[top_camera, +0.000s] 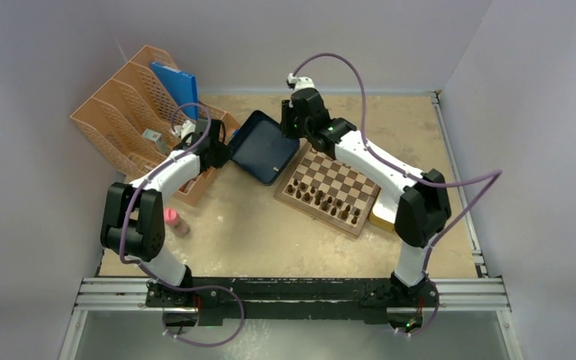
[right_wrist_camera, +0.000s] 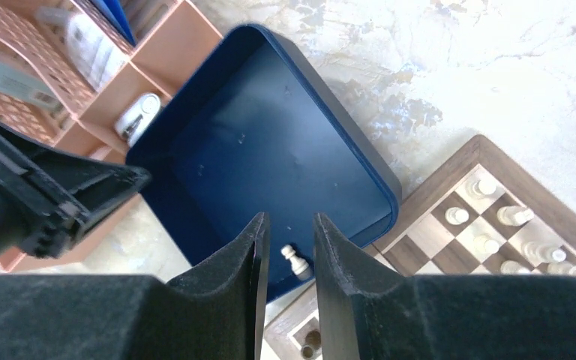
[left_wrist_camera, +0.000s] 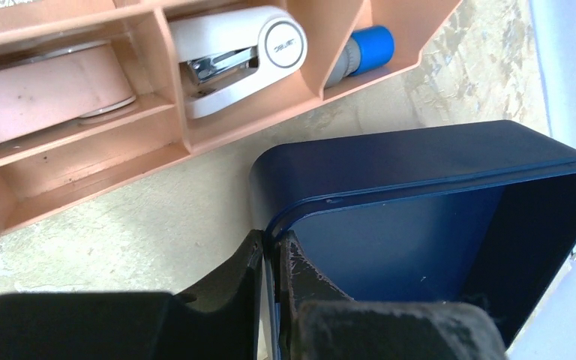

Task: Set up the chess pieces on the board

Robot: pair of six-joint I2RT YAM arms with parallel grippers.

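My left gripper is shut on the corner rim of a dark blue tray (left_wrist_camera: 412, 157). One small white piece (right_wrist_camera: 295, 262) lies in that tray in the right wrist view. The chessboard (top_camera: 292, 206) sits right of the tray, with several dark pieces (top_camera: 325, 203) along its near side and several white pieces (right_wrist_camera: 516, 215) at its far side. My right gripper hangs open above the tray's right part, beside the board, nothing between its fingers.
A peach organiser (top_camera: 109, 112) with a blue folder, stapler (left_wrist_camera: 277, 49) and other items stands at the left. A pink-capped bottle (top_camera: 172, 217) is near the left arm, a yellow box (top_camera: 382, 217) right of the board. The front middle of the table is clear.
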